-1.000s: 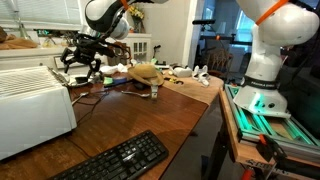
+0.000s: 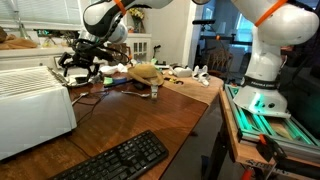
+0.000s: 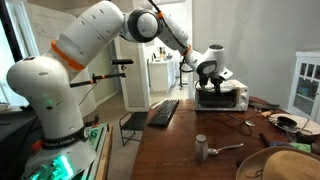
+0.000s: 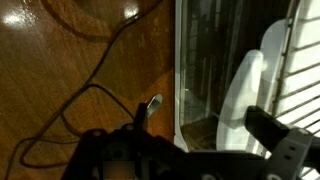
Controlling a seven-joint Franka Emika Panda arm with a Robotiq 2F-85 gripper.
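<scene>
My gripper is open, its dark fingers set wide apart along the bottom of the wrist view. A white toaster oven (image 2: 32,108) stands at the left of the table in exterior view 1, and the gripper is by its front, at the far end. From the wrist, the oven's glass door (image 4: 214,60) runs up the middle of the picture. A pale, rounded handle-like bar (image 4: 241,92) lies beside the glass, close to the right finger (image 4: 280,142). Whether that finger touches it I cannot tell. No object shows held between the fingers.
A black keyboard (image 2: 115,157) lies beside the oven. Dark cable (image 4: 85,88) loops across the wood near the door. A metal shaker (image 3: 201,148), tan hat (image 3: 280,164) and pan (image 3: 286,121) occupy other spots. Bare wood (image 2: 165,115) spreads through the middle.
Over the last second the arm and gripper have shifted slightly, with the gripper a little lower and nearer the oven in exterior view 1. The oven and table objects look unmoved.
</scene>
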